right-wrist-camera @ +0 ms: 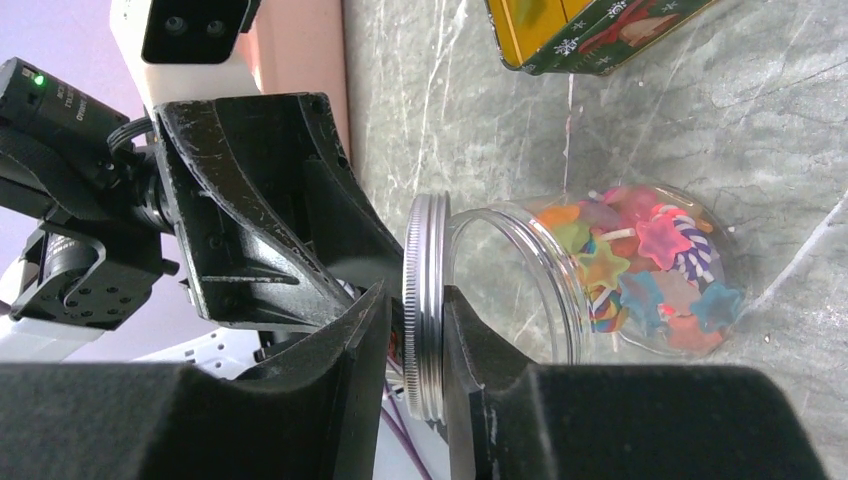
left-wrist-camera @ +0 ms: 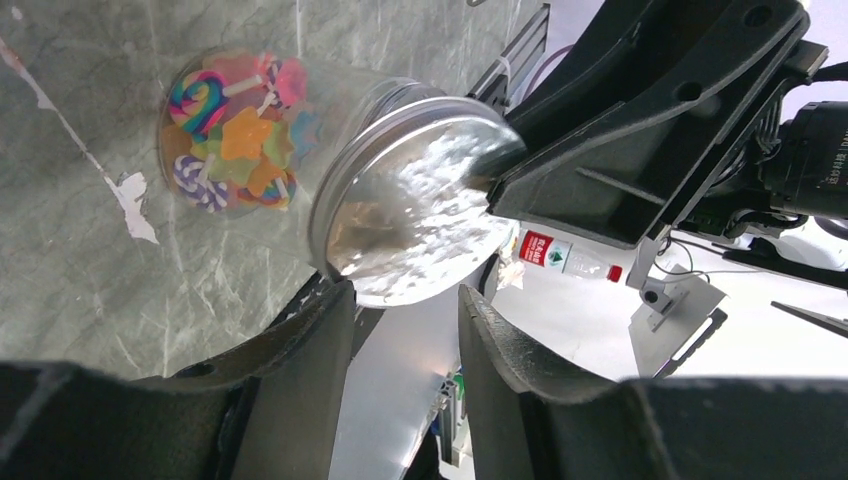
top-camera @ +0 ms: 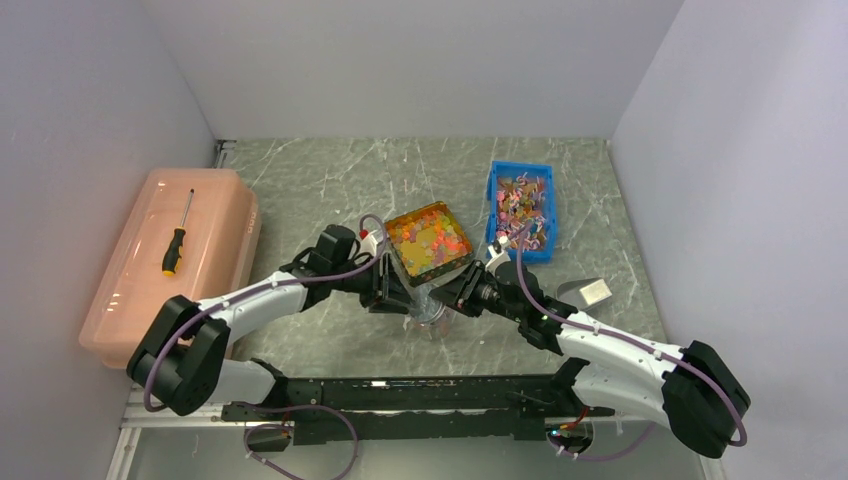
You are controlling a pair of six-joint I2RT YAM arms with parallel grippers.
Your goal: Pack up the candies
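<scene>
A clear jar [right-wrist-camera: 520, 280] stands upright on the table, candies [right-wrist-camera: 650, 255] gathered toward its base. Its round silver lid [left-wrist-camera: 420, 215] is at the mouth. In the right wrist view the lid [right-wrist-camera: 424, 300] stands edge-on between the fingers of my right gripper. A narrow gap shows on the lid's left, so those fingers are not closed on it. My left gripper has its fingertips apart at the lid's lower edge; whether it grips is unclear. In the top view, the left gripper [top-camera: 390, 300] and right gripper [top-camera: 447, 294] flank the lid.
Behind the jar stands a gold tin [top-camera: 408, 272] of colourful candies. A blue basket [top-camera: 492, 215] of candies is at the back right. A pink box [top-camera: 125, 265] with a screwdriver [top-camera: 175, 245] on it stands left. Far left tabletop is clear.
</scene>
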